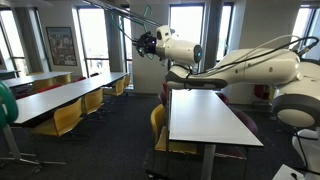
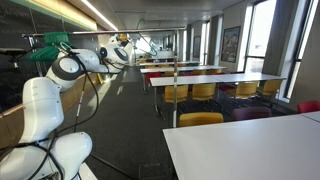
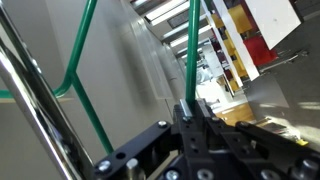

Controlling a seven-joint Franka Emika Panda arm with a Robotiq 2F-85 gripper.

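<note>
A green hanger is held in my gripper, which is shut on one of its thin bars. In exterior view 1 the gripper is high up, close to the metal rail. The rail runs diagonally along the left of the wrist view, with more of the hanger's green frame crossing near it. In exterior view 2 the gripper appears just under the level of the rail. Whether the hanger's hook touches the rail I cannot tell.
A thin upright post supports the rail's end. White tables with yellow chairs stand behind and below. A green object shows at the left edge. Bare dark floor lies beneath the rail.
</note>
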